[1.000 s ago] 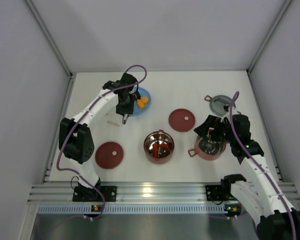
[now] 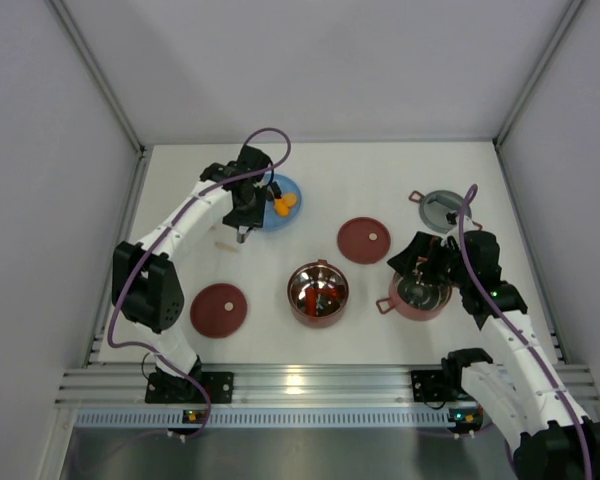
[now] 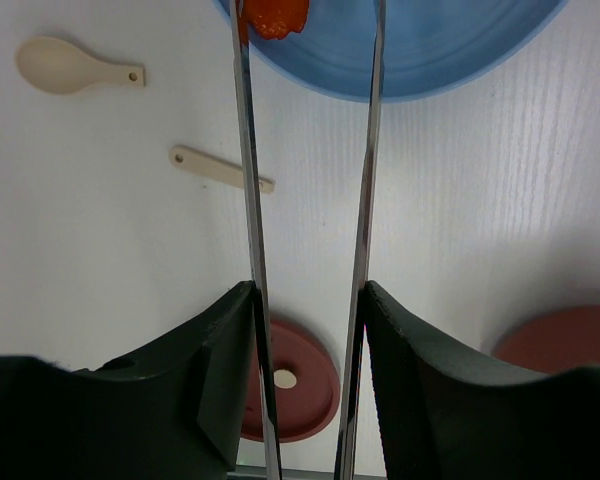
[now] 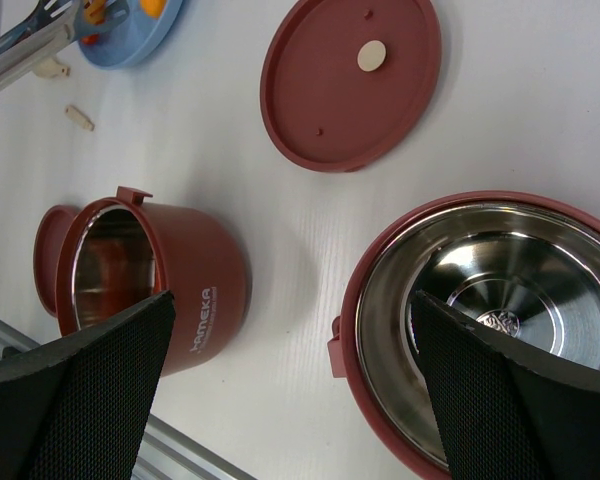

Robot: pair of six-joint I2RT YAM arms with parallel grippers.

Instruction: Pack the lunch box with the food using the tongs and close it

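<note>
The blue plate (image 2: 265, 220) holds orange and yellow food pieces (image 2: 283, 205) and, in the left wrist view, a red-orange piece (image 3: 277, 17) close to one finger. My left gripper is open over the plate's near left side, its long thin metal fingers apart; the tips run out of that view. Front centre stands a reddish-brown lunch pot (image 2: 318, 312) with red pieces inside. A second pot (image 2: 416, 312) on the right shows a bare metal inside. Beside its left rim, my right gripper is wide open and empty.
Two reddish-brown lids (image 2: 364, 240) (image 2: 218, 310) lie flat on the table. A grey round lid or pan (image 2: 442, 204) sits back right. Left of the plate are a cream spoon (image 3: 65, 67) and a flat cream handle (image 3: 215, 168). The back centre is clear.
My left gripper has shifted slightly left at the plate's edge. The right arm, pots and lids have stayed where they were.
</note>
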